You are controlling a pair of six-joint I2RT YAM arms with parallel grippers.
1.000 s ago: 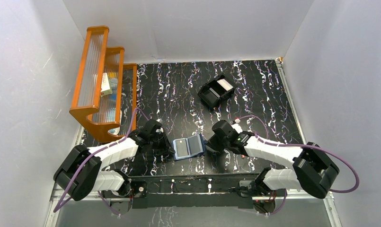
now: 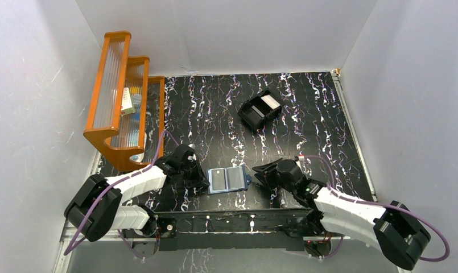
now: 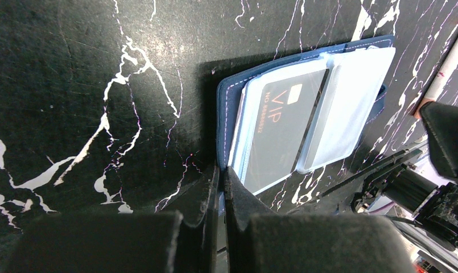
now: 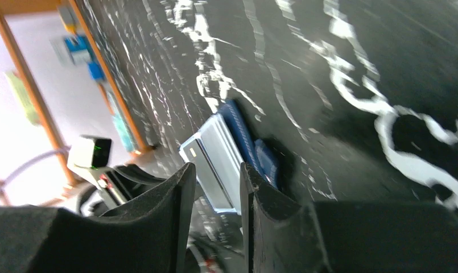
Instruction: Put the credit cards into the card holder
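Observation:
The card holder (image 2: 227,180) lies open on the black marbled table, a blue cover with clear sleeves. In the left wrist view, a dark card marked VIP (image 3: 280,122) sits in the left sleeve; the other sleeve (image 3: 351,102) looks pale, with no card visible. My left gripper is shut at the holder's left side, the thin blue cover edge running between its fingertips. Just right of the holder, my right gripper is open, its fingers apart and nothing gripped. The holder (image 4: 215,159) appears beyond and between those fingers in the right wrist view.
A black box (image 2: 253,116) with compartments and a pale item (image 2: 271,102) inside stands toward the back. At the left is a wooden rack (image 2: 110,85) holding small boxes. The table's middle and right back are clear.
The right gripper has opened and drawn back to the right, away from the holder's right edge. The holder's right half, tilted earlier, now lies flatter. My left arm stays put.

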